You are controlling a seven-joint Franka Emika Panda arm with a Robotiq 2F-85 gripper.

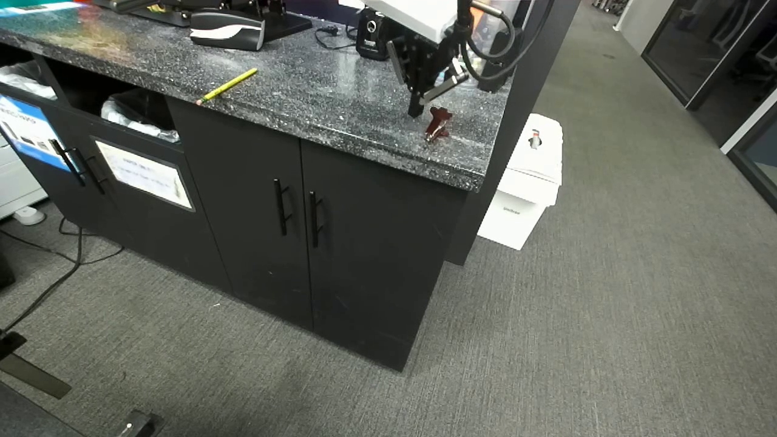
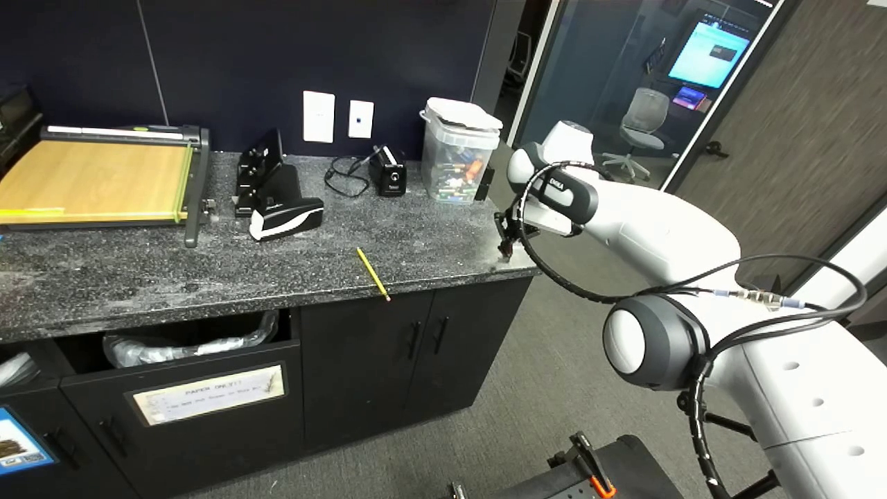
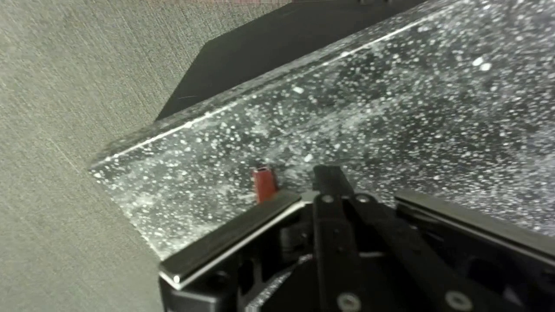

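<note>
A dark red staple-remover-like object (image 1: 437,124) sits on the speckled countertop (image 1: 328,102) close to its right front corner. Beside it, on the pencil's side, my gripper (image 1: 416,109) points down with its fingers together. The wrist view shows only one end of the red object (image 3: 265,184), left of the shut gripper; the rest is hidden behind the gripper's linkage. Nothing shows between the fingertips. Exterior view 2 has the gripper and the small red object (image 2: 505,249) at the counter's right end.
A yellow pencil (image 2: 373,274) lies near the front edge. Toward the back stand a stapler (image 2: 287,219), a black pencil sharpener (image 2: 388,171) and a clear lidded bucket (image 2: 459,154). On the floor past the counter's right end is a white bin (image 1: 521,182). Mid-counter is clear.
</note>
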